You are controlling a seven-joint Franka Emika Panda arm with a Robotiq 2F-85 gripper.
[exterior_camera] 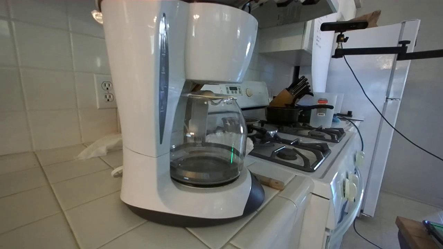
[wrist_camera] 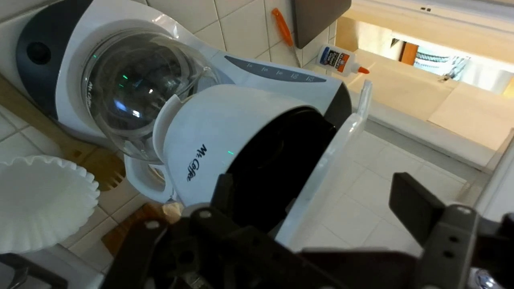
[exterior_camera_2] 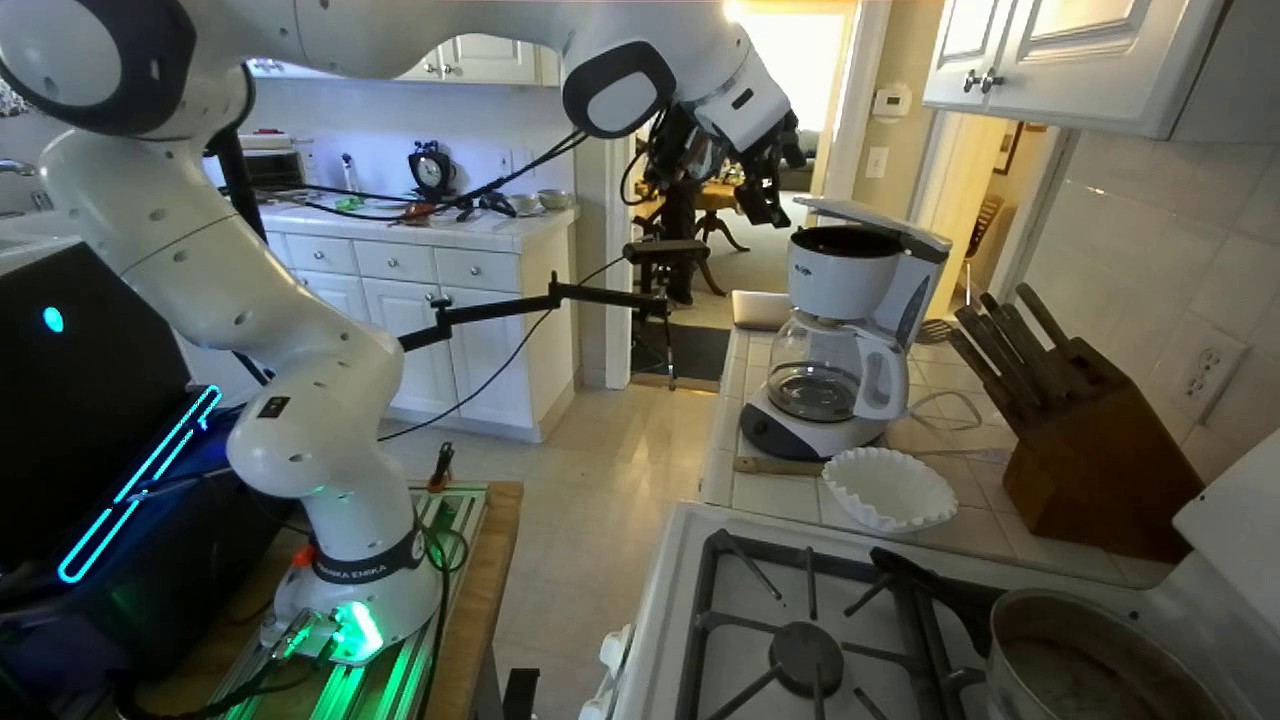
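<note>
A white coffee maker (exterior_camera_2: 845, 280) stands on the tiled counter, its lid (exterior_camera_2: 882, 216) raised above the dark, open brew basket (wrist_camera: 284, 159). The glass carafe (exterior_camera: 209, 141) sits on the base plate and looks empty. In exterior view 2, my gripper (exterior_camera_2: 769, 206) hangs beside and slightly above the top of the machine. The wrist view shows my gripper open, its fingers spread wide. In that view the lid's edge (wrist_camera: 332, 149) runs between the fingers; whether they touch it I cannot tell. Nothing is gripped.
A white fluted dish or paper filter (exterior_camera_2: 890, 490) lies near the stove (exterior_camera_2: 696, 540). Close by are a wooden fork (wrist_camera: 98, 166) and a knife block (exterior_camera_2: 1098, 438). A glue bottle (wrist_camera: 339, 61) is on the machine's other side. A camera arm (exterior_camera_2: 504, 312) crosses the aisle.
</note>
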